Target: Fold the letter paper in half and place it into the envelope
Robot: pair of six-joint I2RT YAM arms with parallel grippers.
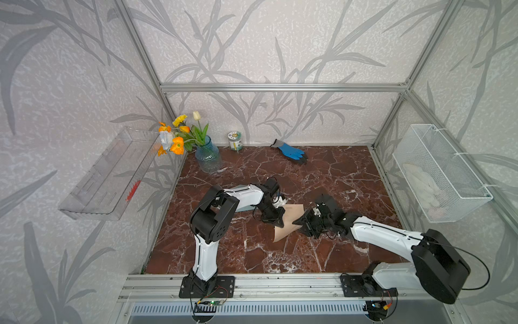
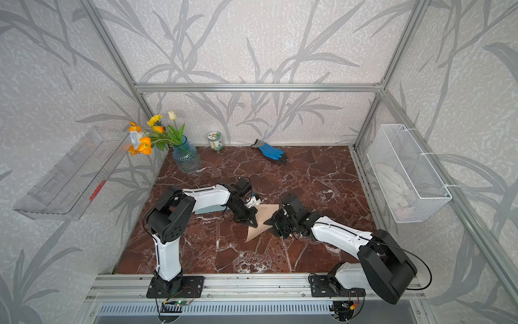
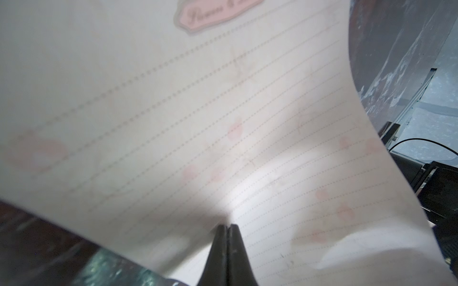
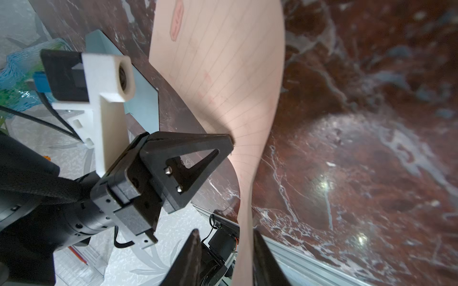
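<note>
The lined letter paper (image 1: 287, 224) (image 4: 224, 71) bends and lifts along one side, its curled edge running down between the fingers of my right gripper (image 1: 304, 224), which stand apart. My left gripper is shut, its tips at the paper's left edge. Behind the left arm, the pale blue envelope (image 2: 210, 210) (image 4: 143, 95) lies partly hidden on the table.
A flower vase (image 1: 208, 159), a tin (image 1: 235, 141) and a blue glove (image 1: 291, 152) are at the back of the marble table (image 1: 340, 172). Clear bin at left, mesh basket (image 1: 442, 183) at right.
</note>
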